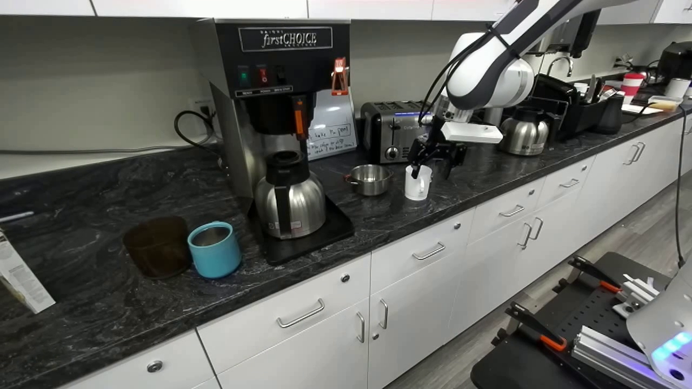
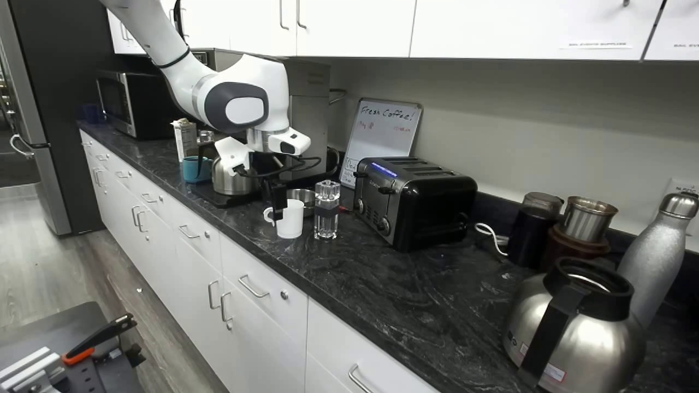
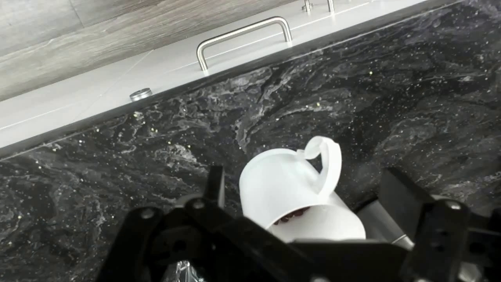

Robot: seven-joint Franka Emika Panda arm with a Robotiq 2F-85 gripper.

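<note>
A white mug (image 1: 417,184) stands upright on the dark counter. In the wrist view the mug (image 3: 282,183) shows between the two spread fingers, its handle toward the counter's front edge, with small dark red pieces (image 3: 292,216) inside. My gripper is open above the mug, clear space on both sides of it. From exterior view 1, one finger of the gripper (image 1: 436,169) overlaps the mug's rim; whether it touches cannot be told. Exterior view 2 shows a black finger (image 2: 278,202) in front of the mug (image 2: 290,220).
A clear faceted grinder (image 2: 326,209) stands close beside the mug, a small steel bowl (image 1: 370,179) on its other side. The toaster (image 2: 413,203) is behind. Farther along are the coffee maker (image 1: 224,123) and a teal mug (image 1: 214,250). Counter toward the front edge is bare.
</note>
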